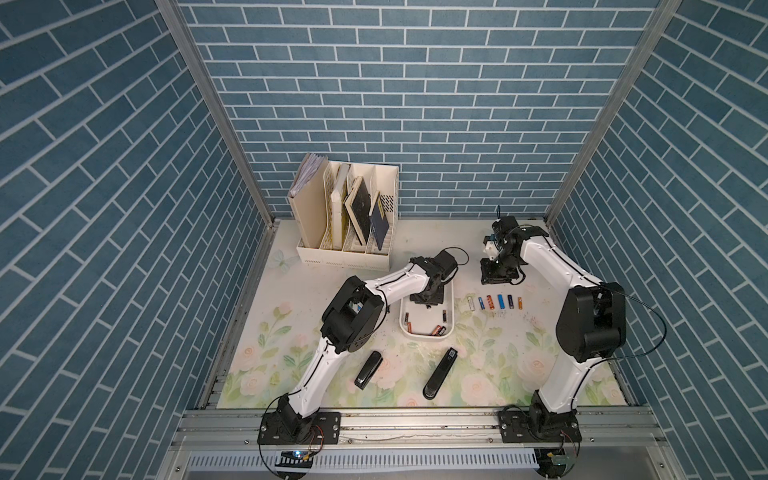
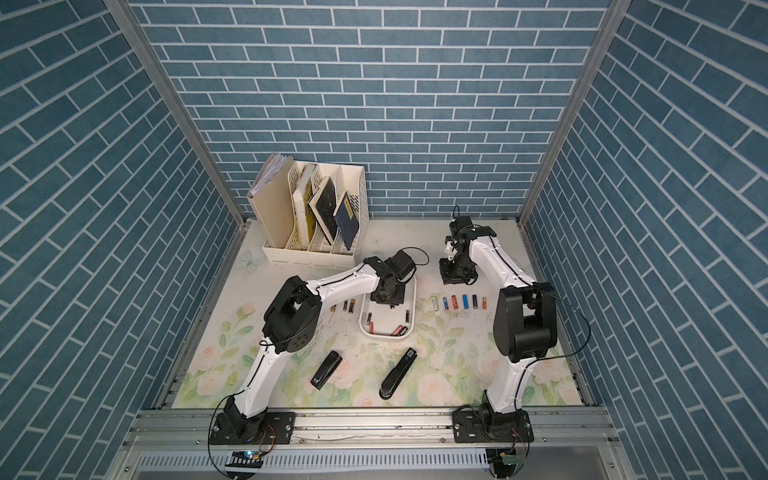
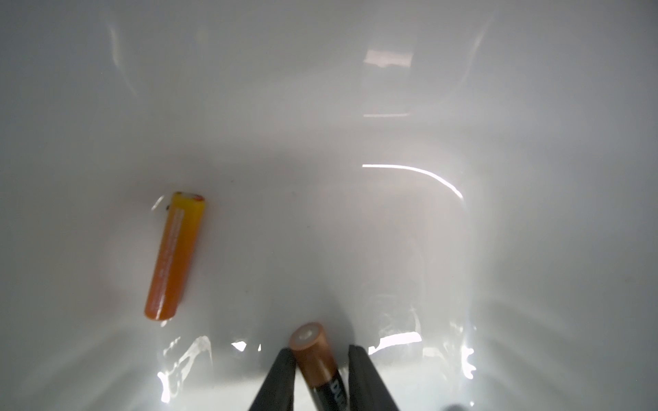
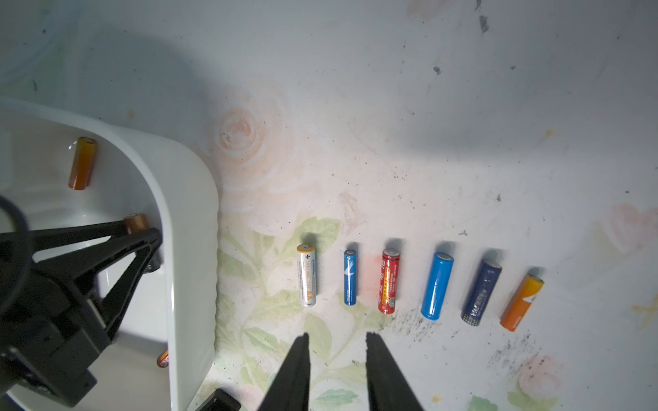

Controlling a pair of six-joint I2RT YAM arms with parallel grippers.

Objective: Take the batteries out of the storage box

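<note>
The white storage box (image 1: 402,321) holds several batteries. In the left wrist view my left gripper is part open, its fingers on either side of a black battery with a copper end (image 3: 316,359). The left fingertip is close to the battery; whether it touches cannot be told. An orange-yellow battery (image 3: 175,257) lies farther left on the box floor. More batteries (image 1: 437,329) lie along the box's front end. My right gripper stands open and empty above the table, beyond a row of batteries (image 1: 490,302) right of the box.
Two black staplers (image 1: 368,369) lie in front of the box. A few batteries (image 2: 345,305) rest left of it, partly beside the left arm. A file rack with folders (image 1: 348,256) stands at the back left. Table behind the right-hand row is clear.
</note>
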